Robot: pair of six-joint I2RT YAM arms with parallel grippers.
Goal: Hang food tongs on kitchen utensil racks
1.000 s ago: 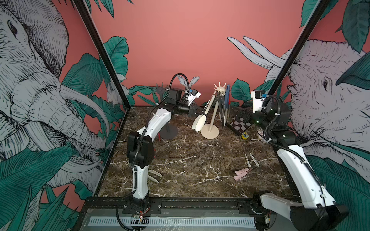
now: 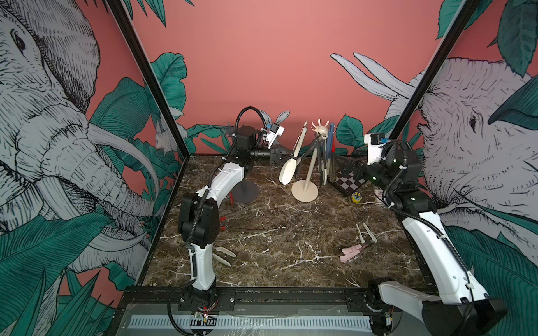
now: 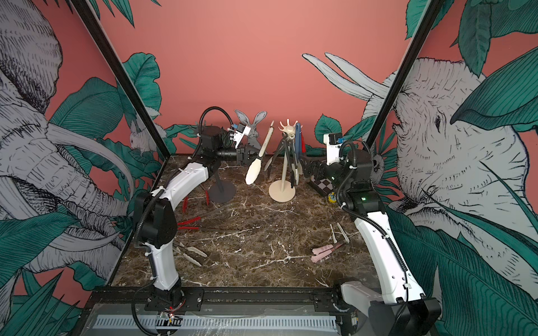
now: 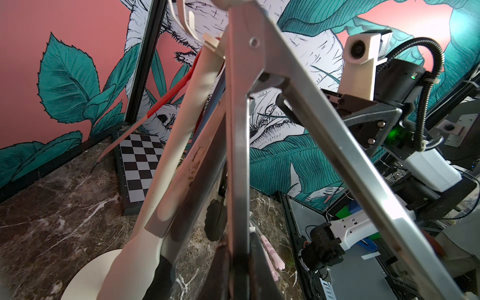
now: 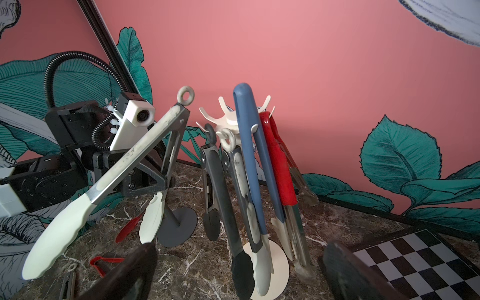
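Silver tongs with cream-white tips (image 5: 60,237) are held off the table, my left gripper shut on one arm of them. Their ring end points up, left of the cream rack (image 2: 305,191), and in the right wrist view a gap shows between that ring and the rack's hooks (image 5: 220,120). Grey, blue-handled (image 5: 245,120) and red-handled tongs (image 5: 282,170) hang on that rack. In the left wrist view the held tongs (image 4: 237,125) fill the foreground. Right of the rack, my right gripper (image 2: 352,167) is open and empty.
A dark grey stand (image 5: 177,227) is behind the left arm. A checkered board (image 5: 420,262) and a small yellow item (image 2: 356,197) lie to the right. Pink tongs (image 2: 351,253), red tongs (image 3: 189,224) and pale-tipped tongs (image 3: 193,254) lie on the table, whose front middle is open.
My left gripper has shifted left with the tongs. Their upper end has moved up and left, away from the rack's hooks, and they stand steeper. The right arm looks still.
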